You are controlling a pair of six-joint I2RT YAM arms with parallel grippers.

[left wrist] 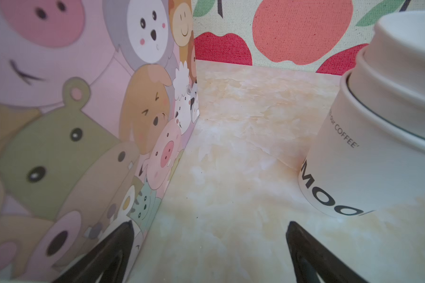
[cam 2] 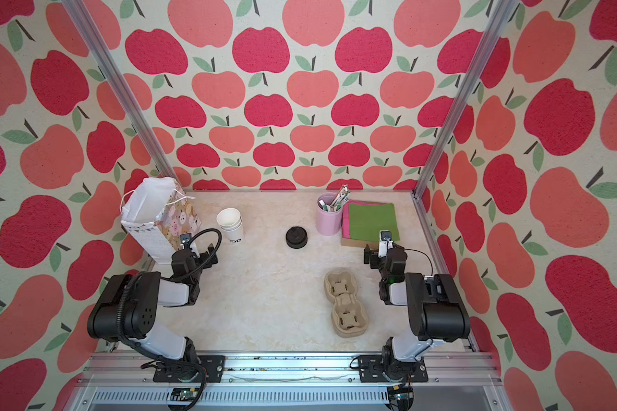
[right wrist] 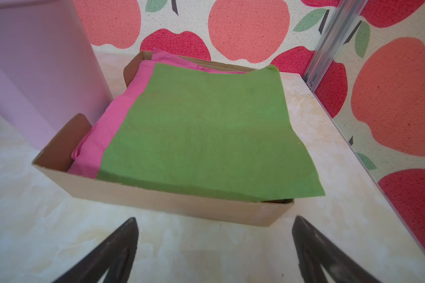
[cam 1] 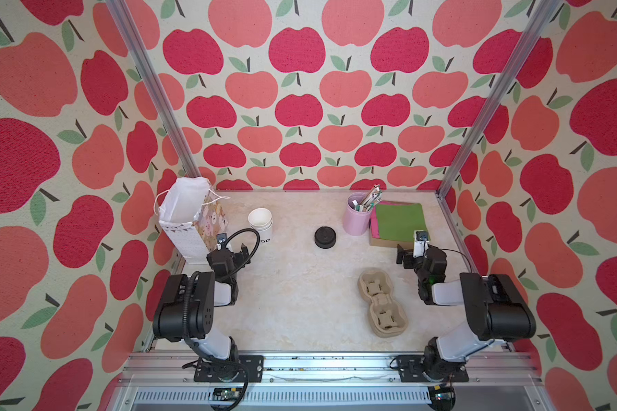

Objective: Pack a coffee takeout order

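A stack of white paper cups (cam 1: 260,222) stands at the back left; its front bears dark lettering, and the cups (left wrist: 363,160) fill the right of the left wrist view. Black lids (cam 1: 325,237) sit stacked mid-table. The brown cup carrier (cam 1: 379,298) lies empty at front right. At the left wall, an animal-print paper bag (cam 1: 185,229) stands with its mouth open. My left gripper is open and empty between the bag and the cups, closer to the bag. My right gripper is open and empty in front of a shallow cardboard box (right wrist: 174,200).
Green sheets (right wrist: 207,127) and pink sheets (right wrist: 122,113) lie in the box. Beside it stands a lilac bin (cam 1: 355,219) holding several wrapped sticks (cam 1: 371,196). Free table spans the centre and front left.
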